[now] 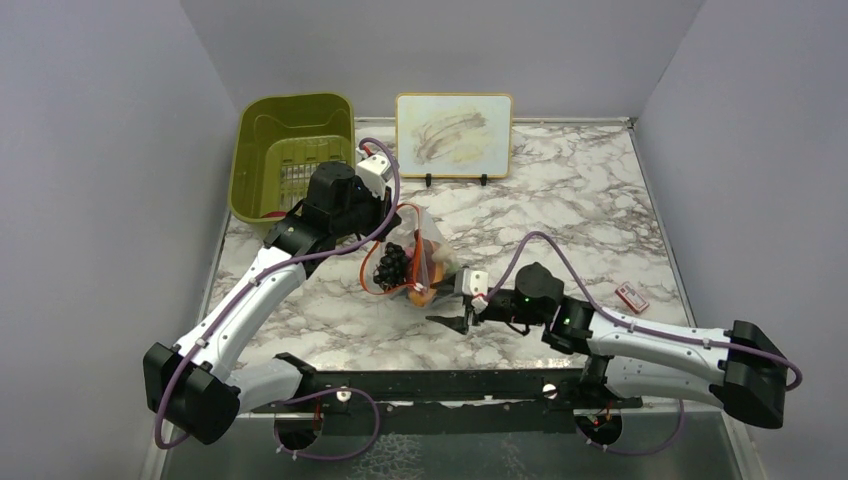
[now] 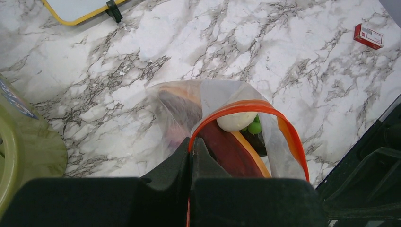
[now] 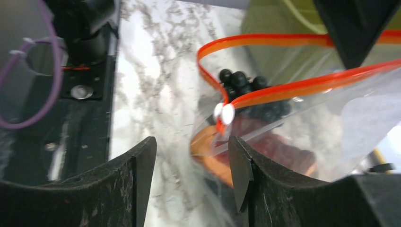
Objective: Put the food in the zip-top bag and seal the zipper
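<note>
The clear zip top bag stands mouth-open on the table, its orange zipper edge spread in a loop. Inside are dark grapes, a reddish-brown item, a white round piece and a green one. My left gripper is shut on the bag's orange edge at the far side. Beside the near corner, my right gripper is open with nothing clearly between its fingers. The white zipper end appears just beyond its fingertips.
A green bin stands at the back left, close to the left arm. At the back is a whiteboard. One small red box lies far right; the back-right table is clear.
</note>
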